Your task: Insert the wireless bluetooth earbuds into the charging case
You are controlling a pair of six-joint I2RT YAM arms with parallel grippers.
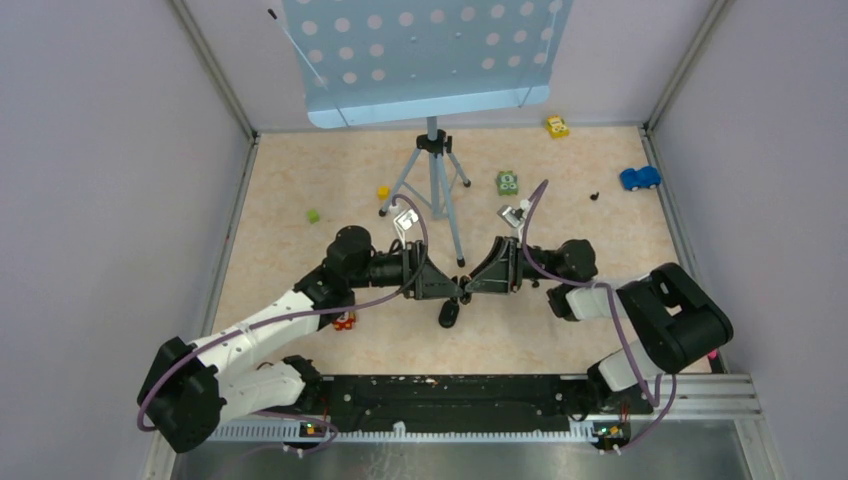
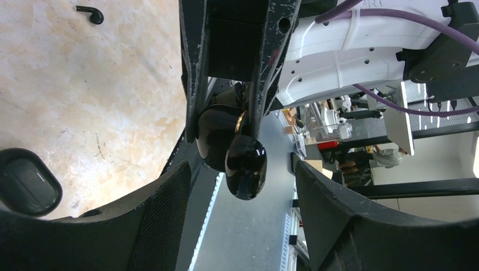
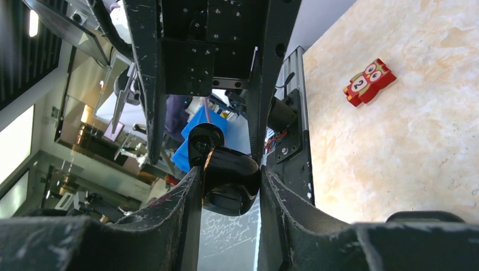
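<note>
A glossy black case-like piece with a gold band point(image 3: 230, 169) sits between the fingers of my right gripper, shut on it above the table. It looks like the charging case; a rounded part like a tilted lid point(image 2: 246, 168) points towards my left gripper. The left fingers stand part way apart, with that rounded part in line between them. Gaps show on both sides, and whether they touch it I cannot tell. One black earbud point(image 2: 92, 14) lies on the table; a similar small dark piece point(image 1: 594, 196) lies farther back right.
A black rounded object point(image 1: 448, 314) rests on the table just below the grippers. Behind stands a tripod point(image 1: 436, 180) under a blue panel point(image 1: 430, 60). A red owl toy point(image 3: 369, 82), a green toy point(image 1: 507, 183) and a blue car point(image 1: 640, 178) lie around. The front middle is mostly clear.
</note>
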